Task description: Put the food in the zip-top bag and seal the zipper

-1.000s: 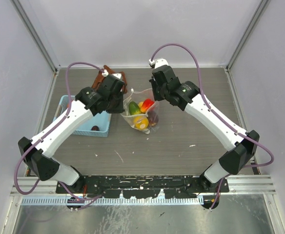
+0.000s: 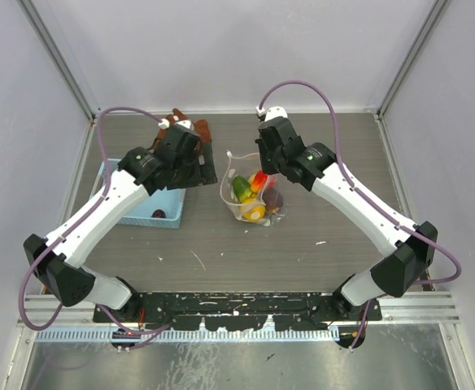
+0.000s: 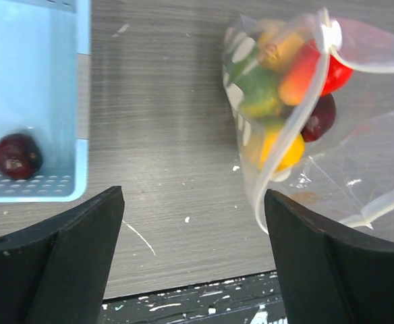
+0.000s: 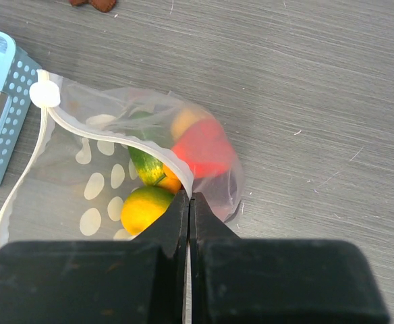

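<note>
The clear zip top bag stands mid-table with its mouth gaping. Inside it I see a green and yellow piece of food, a red one, a yellow one and a dark purple one. My right gripper is shut on the bag's zip rim. At the bag's left, my left gripper is open, its fingers wide apart with bare table between them. The bag's rim passes by its right finger; whether they touch, I cannot tell. The white zip slider sits on the rim.
A light blue basket stands left of the bag, partly under my left arm, with a dark round food in it. Behind that arm lies a brown object. Table right of the bag is clear.
My right gripper and the bag have shifted right. The left gripper, shut at the bag's left rim a second ago, has opened and stands apart from that rim in the top view.
</note>
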